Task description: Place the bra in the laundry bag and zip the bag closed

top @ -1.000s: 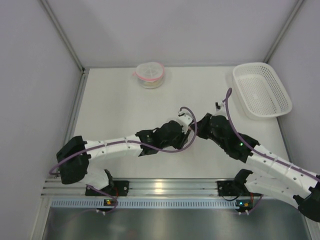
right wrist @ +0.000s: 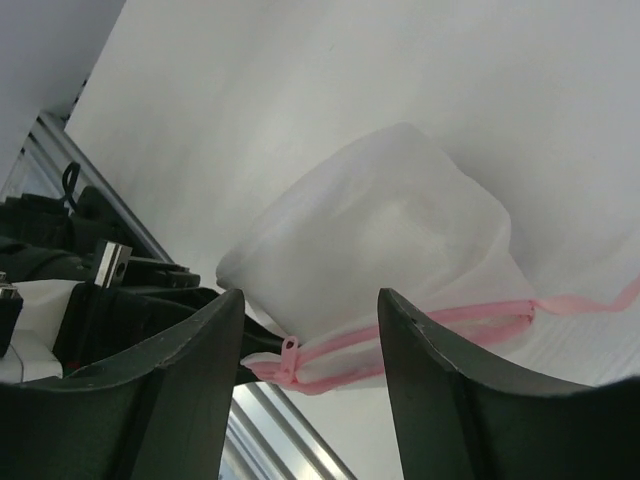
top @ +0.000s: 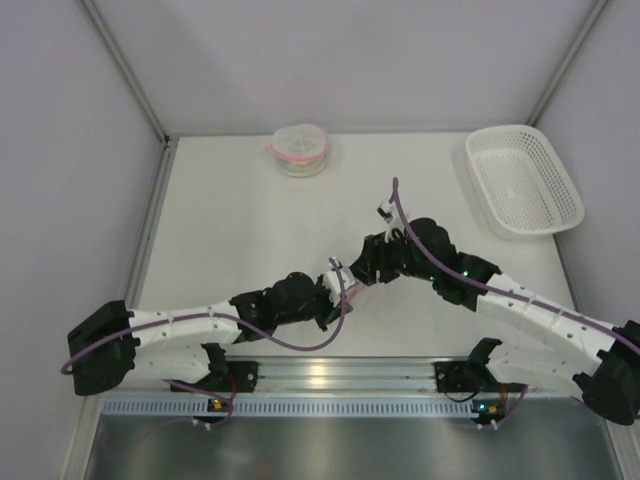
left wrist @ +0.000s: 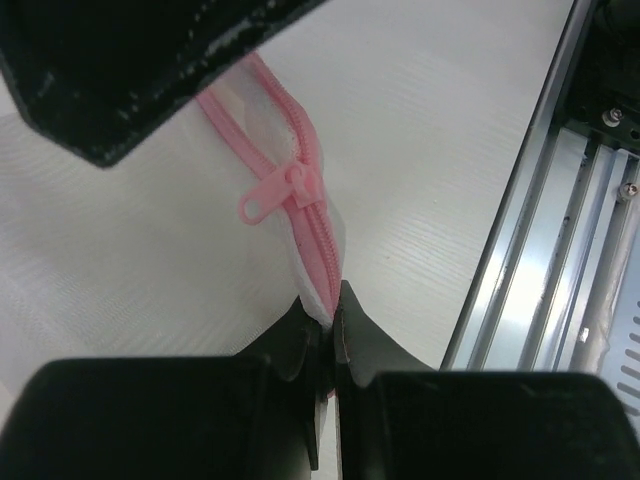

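Note:
The white laundry bag [right wrist: 370,220] lies flat on the table, its pink-edged zip [right wrist: 440,318] running along the near side. My left gripper is shut on the zip end of the bag, just below the pink zip pull [left wrist: 283,190]. Beyond the pull the two pink edges spread apart. My right gripper is open above the bag, close to the left one, with the pull [right wrist: 289,355] showing low between its fingers but not gripped. In the top view both grippers hide much of the bag. I cannot make out a bra.
A clear, pink-rimmed round item [top: 300,145] sits at the back of the table. The white basket [top: 522,180] stands at the back right. Bare tabletop [top: 220,230] extends left and behind the arms; a metal rail [top: 330,372] borders the front.
My left gripper has come toward the front left from beside the right one. More recently my right gripper has swung left and slightly frontward, closing the gap. The back items have not moved.

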